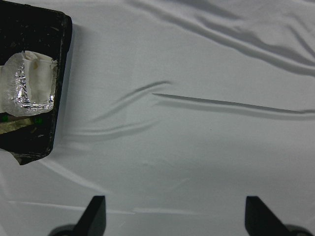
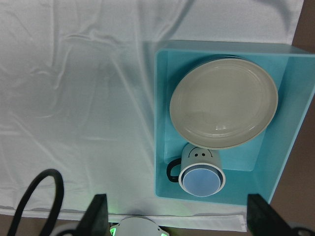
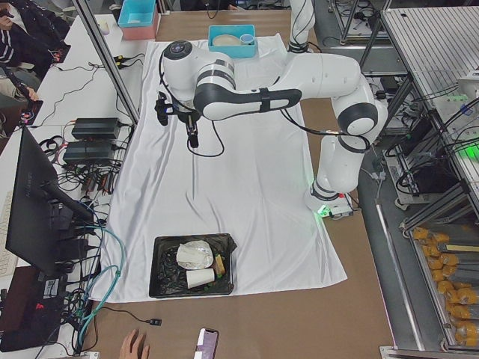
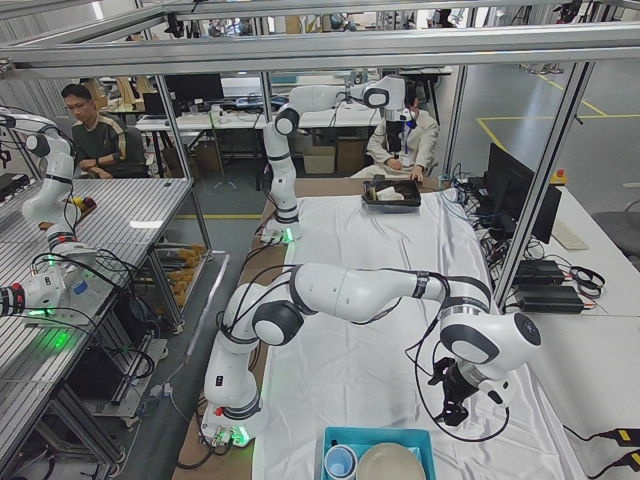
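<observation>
A black tray [image 3: 165,277] holds crumpled foil wrap [image 1: 46,98], a white cup [image 3: 200,277] and other scraps. My left gripper hangs open above the white cloth, empty, with the tray at the upper left of its wrist view. At the other end, a blue bin [image 2: 267,169] holds a beige plate [image 2: 223,103] and a mug [image 2: 202,177] with a smiley face and a blue cup inside. My right gripper is open with nothing between its fingers, over the cloth beside that bin.
The white cloth [image 3: 224,194] is clear between tray and bin. A monitor [image 3: 34,202], cables and black boxes line one side; a metal-framed table [image 3: 426,60] stands across the other. A phone [image 3: 206,342] and someone's hand lie at the near table edge.
</observation>
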